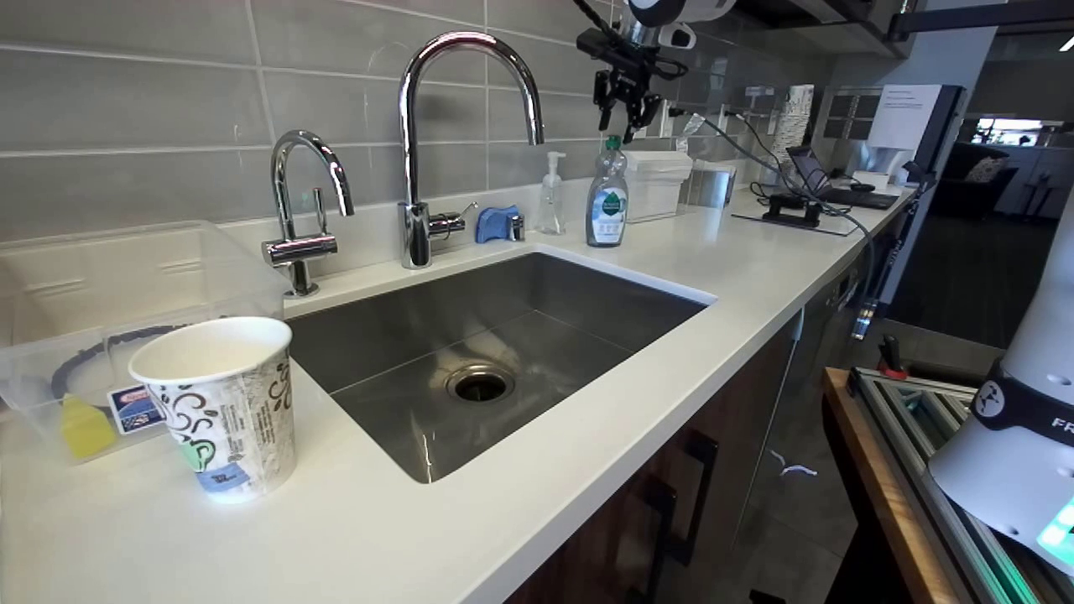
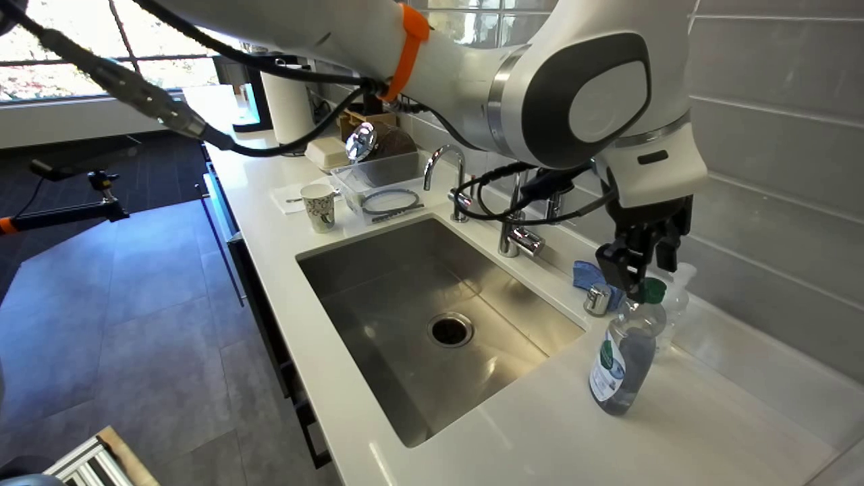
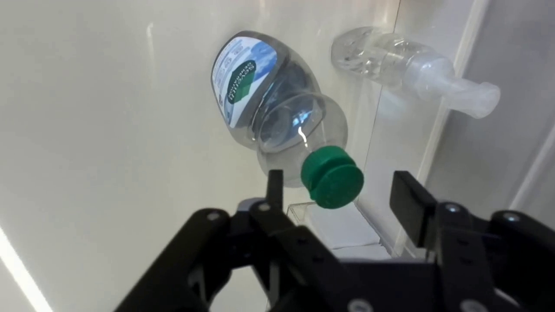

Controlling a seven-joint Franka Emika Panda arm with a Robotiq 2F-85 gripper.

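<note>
A clear dish soap bottle (image 1: 607, 206) with a green cap stands upright on the counter by the sink's far corner. My gripper (image 1: 622, 119) hangs just over it, fingers pointing down. From the wrist, the green cap (image 3: 333, 177) appears between the two separated fingers, with a gap on either side. The fingers are partly open and nothing is gripped. In the second exterior view the gripper (image 2: 645, 271) is right at the cap's height or slightly above; whether a finger touches the cap I cannot tell.
A clear pump bottle (image 3: 393, 61) stands close beside the soap, near the wall. A blue sponge (image 1: 495, 223) and the tall faucet (image 1: 410, 151) are farther along the back. A white box (image 1: 654, 181) sits behind the bottle. The steel sink (image 2: 381, 279) is empty; a paper cup (image 1: 223, 413) stands beyond it.
</note>
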